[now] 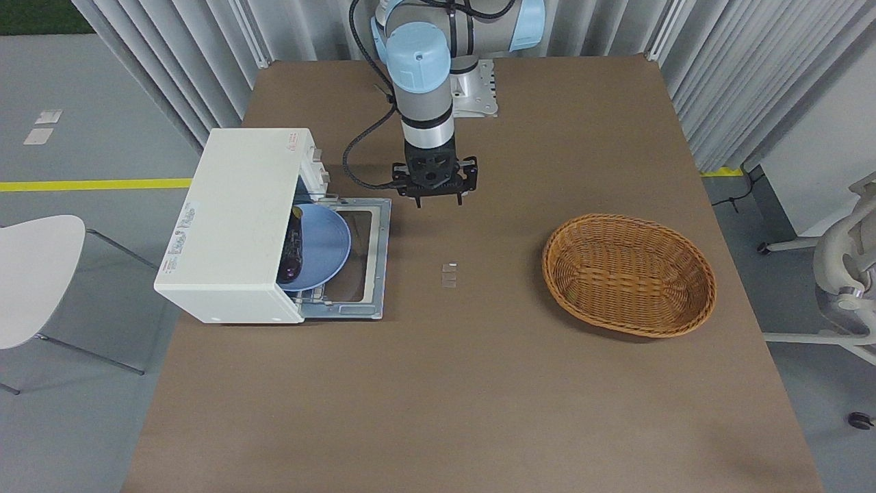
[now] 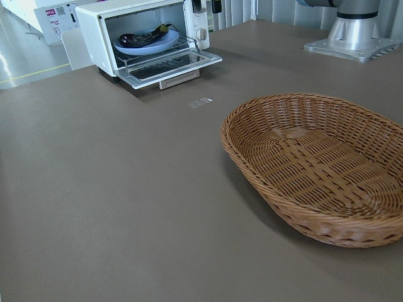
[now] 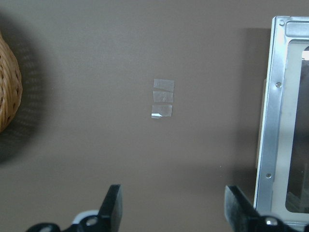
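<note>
My gripper hangs above the table just right of the toaster oven's lowered door, its two black fingers apart and nothing between them; in the wrist view they frame bare table. The white toaster oven stands open on the left. A blue plate rests on its rack with a dark eggplant on it, partly hidden under the oven's top in the front view. A wicker basket sits empty on the right.
Brown table is clear in front and between oven and basket, apart from small clear squares on its surface. Chairs stand beside both sides of the table, and curtains hang behind the arm.
</note>
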